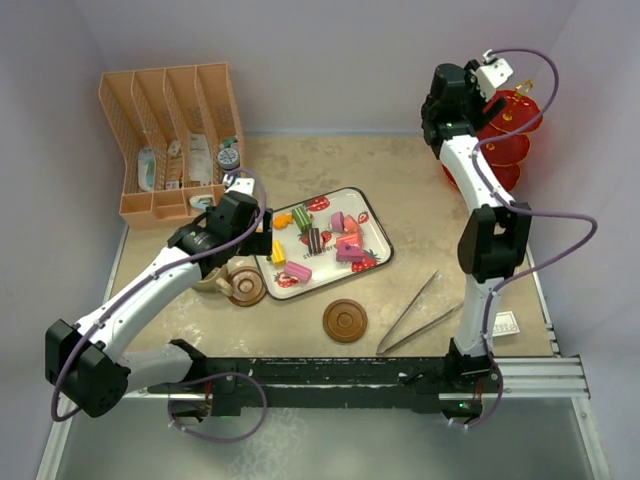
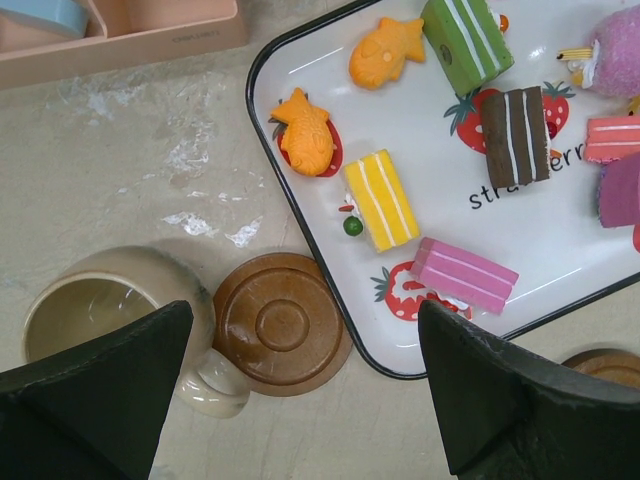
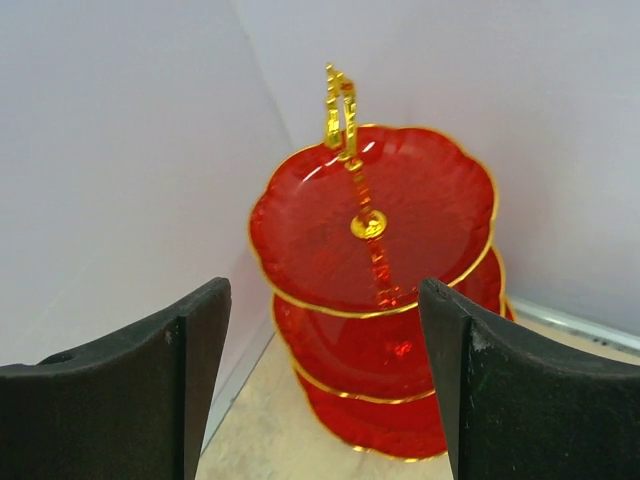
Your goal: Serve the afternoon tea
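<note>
A three-tier red cake stand [image 3: 420, 230] with a gold handle stands at the back right. My right gripper faces it from a short distance, fingers apart, nothing between them. My left gripper is open above the left edge of the white strawberry tray [image 2: 380, 320]. On the tray lie orange fish-shaped pieces [image 2: 308, 140] and slice-shaped cakes, including a yellow one [image 2: 382, 200], a green one [image 2: 465, 45] and a pink one [image 2: 463, 275]. A beige mug [image 2: 120, 275] sits beside a brown coaster [image 2: 280, 325] at the tray's left.
A pink divided organiser [image 1: 165, 140] stands at the back left. Metal tongs [image 1: 405, 310] lie at the front right, near another brown coaster [image 1: 344, 320]. The back middle of the table is clear.
</note>
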